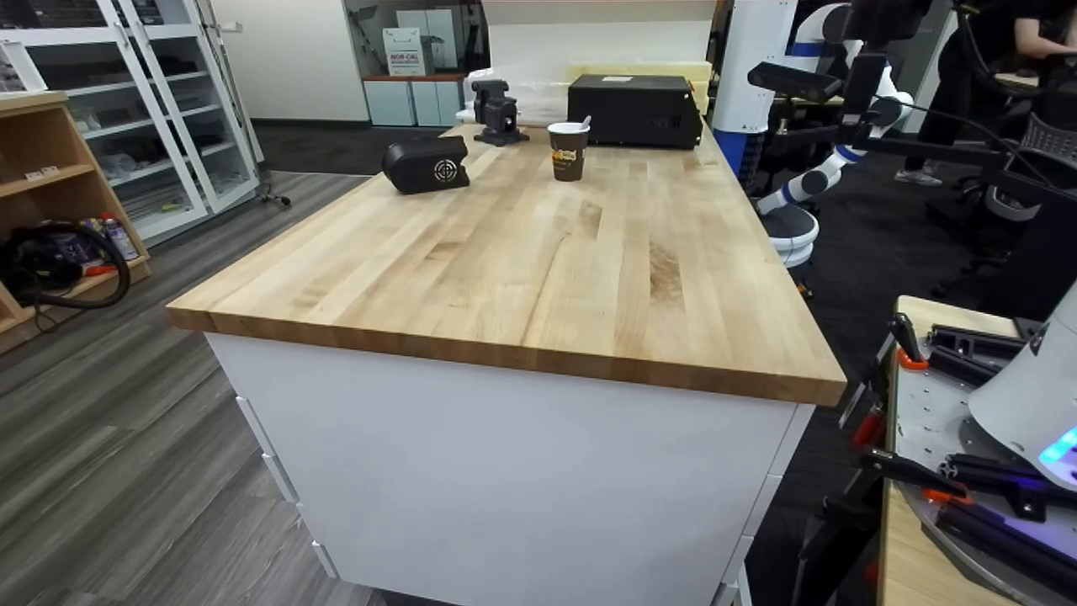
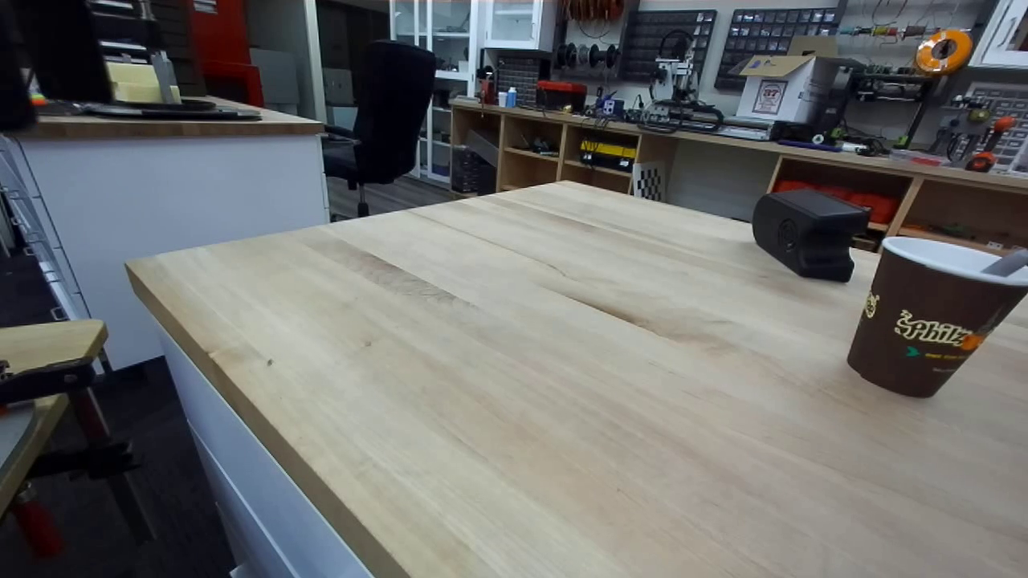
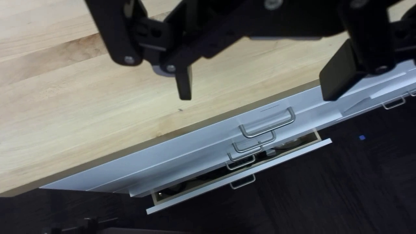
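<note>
In the wrist view my gripper is open, its fingers (image 3: pixel 185 82) wide apart with nothing between them. Below it, seen from above, are the table's bare edge and a white drawer front with a metal handle (image 3: pixel 269 130). A lower drawer (image 3: pixel 240 175) is pulled out. On the wooden table (image 1: pixel 525 273) stands a brown paper cup (image 1: pixel 567 162) with a white rim and something sticking out of it. A black rounded block (image 1: pixel 426 166) lies to its left in exterior view 1. Exterior view 2 shows both the cup (image 2: pixel 930 327) and the block (image 2: pixel 807 233) at the right.
Farther back on the table are a black box (image 1: pixel 633 111) and a dark stand-like device (image 1: pixel 496 113). The near part of the tabletop is bare. A clamp-laden side bench (image 1: pixel 959 404) carries the robot's white base at the right.
</note>
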